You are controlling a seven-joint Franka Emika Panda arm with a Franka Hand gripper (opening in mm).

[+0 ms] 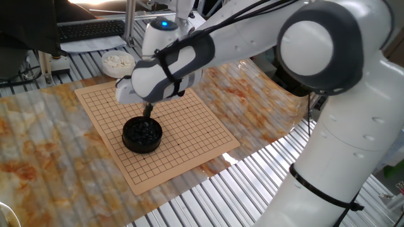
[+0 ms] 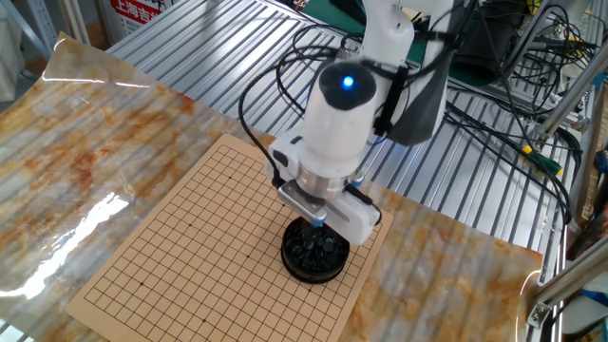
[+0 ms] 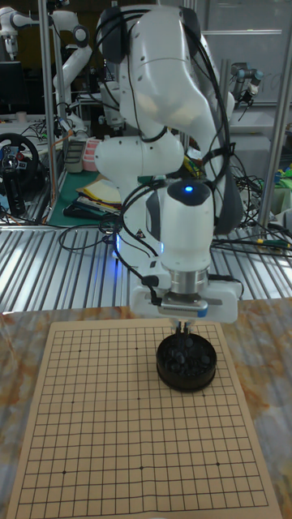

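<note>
A round black bowl [image 1: 142,144] full of black Go stones [image 3: 186,353] stands on the tan gridded board [image 1: 183,148]. Pointing down at the bowl's rim is my gripper [image 1: 148,112], its dark fingers very close to the stones in the first exterior view. From the second exterior view, the gripper [image 2: 311,236] overlaps the bowl [image 2: 315,274]. The third view puts the gripper [image 3: 182,328] at the bowl's far edge. The fingertips are small and dark against the stones, so their spacing and anything between them cannot be made out.
A clear tub of white stones [image 1: 118,63] stands beyond the board, near a keyboard [image 1: 91,30]. The board's grid is otherwise bare. Marbled sheeting [image 2: 95,142] spreads around it, over a ribbed metal table [image 2: 204,62]. Cables hang by the arm.
</note>
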